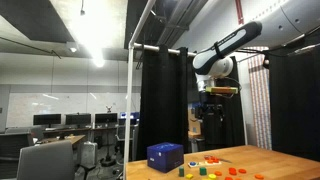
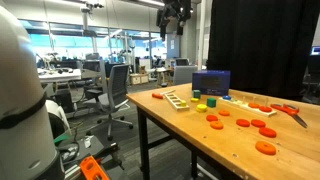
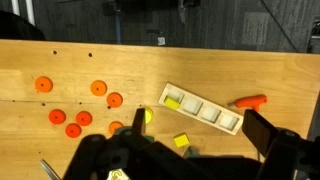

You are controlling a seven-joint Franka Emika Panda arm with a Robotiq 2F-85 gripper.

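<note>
High over the wooden table, my gripper stands open, its black fingers wide apart in the wrist view and nothing held between them. Its outline also shows in exterior view 1. Below lies a pale compartment tray with a yellow piece at its left end. A yellow block and a round yellow piece lie nearby. Several orange and red discs are spread over the table. Green blocks stand near the tray. The gripper's body partly hides the lower part of the wrist view.
A dark blue box stands at one edge of the table. A red-orange tool lies right of the tray in the wrist view. Scissors rest among the discs' far side. Black curtains hang behind.
</note>
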